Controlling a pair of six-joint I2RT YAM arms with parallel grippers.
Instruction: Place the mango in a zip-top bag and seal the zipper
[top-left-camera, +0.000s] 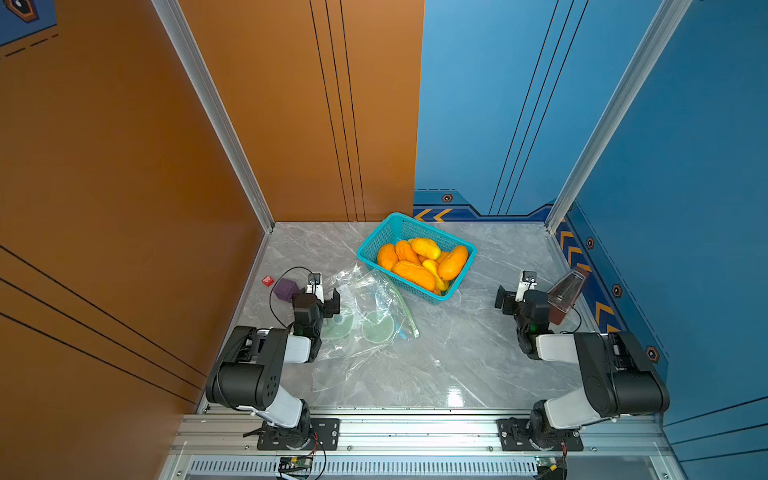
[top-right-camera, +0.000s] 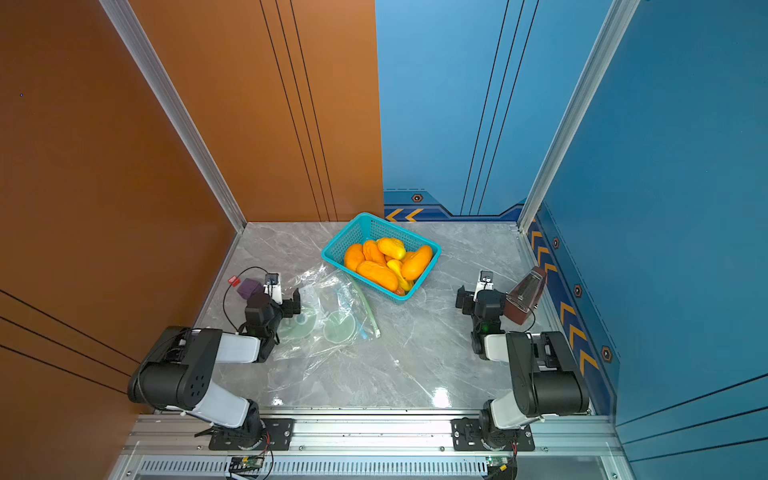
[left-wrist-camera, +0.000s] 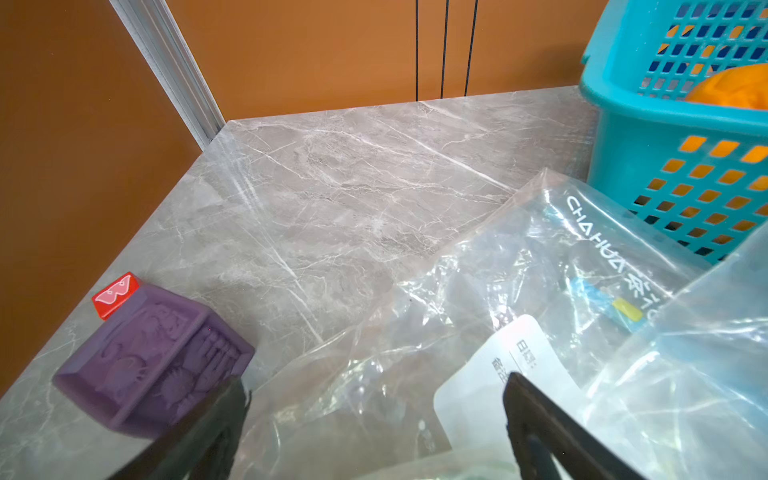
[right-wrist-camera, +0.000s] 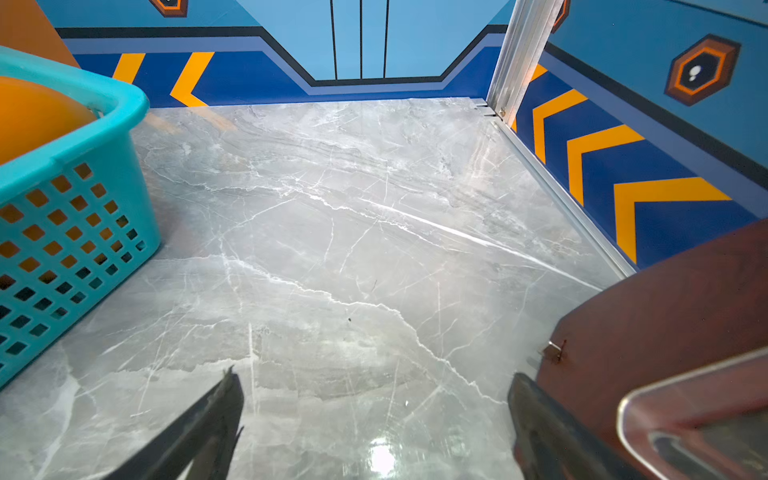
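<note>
Orange and yellow mangoes (top-left-camera: 414, 273) fill a teal basket (top-left-camera: 385, 225) at the back middle of the table; several are visible. A clear zip top bag (top-left-camera: 364, 300) lies spread out in front of and left of the basket, its greenish zipper strip (top-left-camera: 406, 310) along its right side. White label patches and printed lettering show on the bag (left-wrist-camera: 488, 320) in the left wrist view. My left gripper is open over the bag's left part, holding nothing. On the right side, my right gripper stands open above bare table, with nothing between its fingers.
Left of the left gripper lie a purple block (left-wrist-camera: 152, 360) and a small red block (left-wrist-camera: 116, 294). A brown metronome-like object with a clear cover (top-left-camera: 566, 292) stands just right of the right gripper. The table (top-left-camera: 472, 344) is clear between basket and right arm.
</note>
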